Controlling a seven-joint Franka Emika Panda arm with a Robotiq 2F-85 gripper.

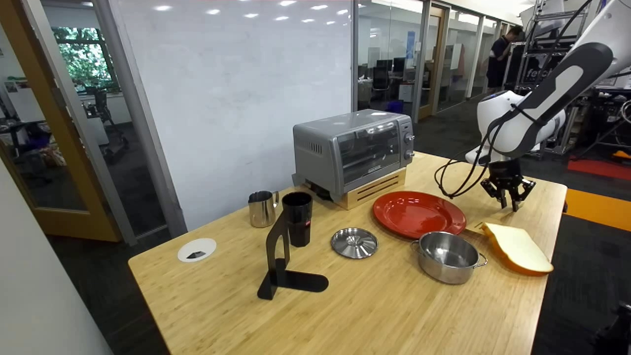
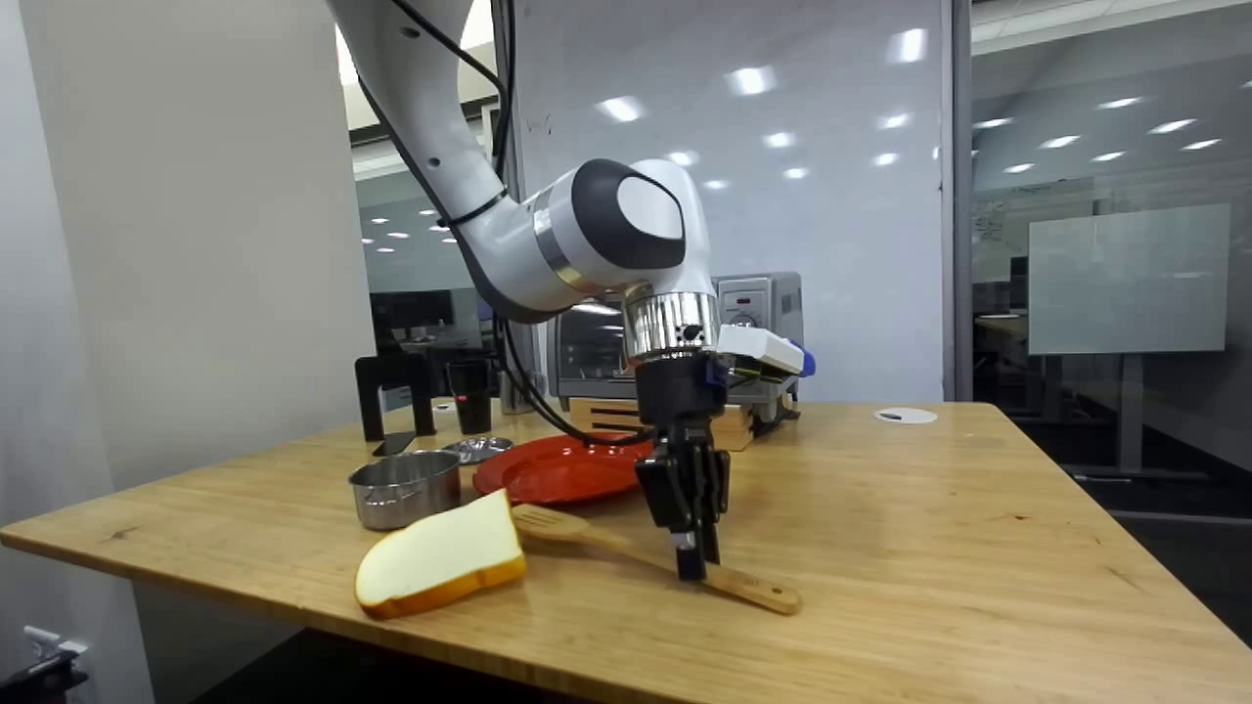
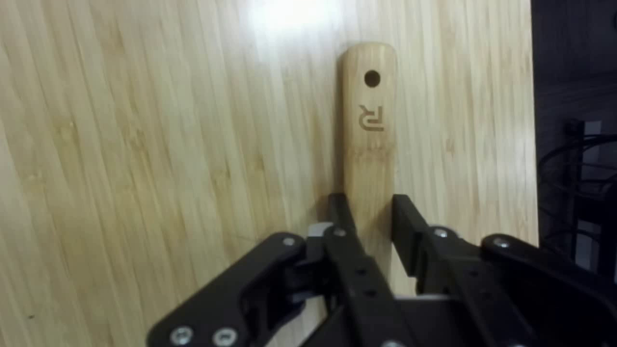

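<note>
A wooden spatula with a slotted head [image 2: 552, 524] lies along the table; its handle [image 3: 370, 156] ends in a small hole. My gripper is shut on the handle, one finger on each side of it, and in the second exterior view the gripper [image 2: 700, 569] reaches down to table level. By the spatula's head lies a bread slice [image 1: 520, 245] with a brown crust, close to the table edge. Its far corner hides part of the spatula in the first exterior view.
A red plate [image 1: 417, 214] and a steel pot [image 1: 448, 260] stand beside the bread. Farther off are a steel lid [image 1: 353, 243], a black stand [image 1: 296, 280], a black cup [image 1: 298, 219], a metal pitcher [image 1: 262, 210] and a toaster oven [image 1: 355, 151]. Bare table [image 2: 939, 563] lies beyond the handle's end.
</note>
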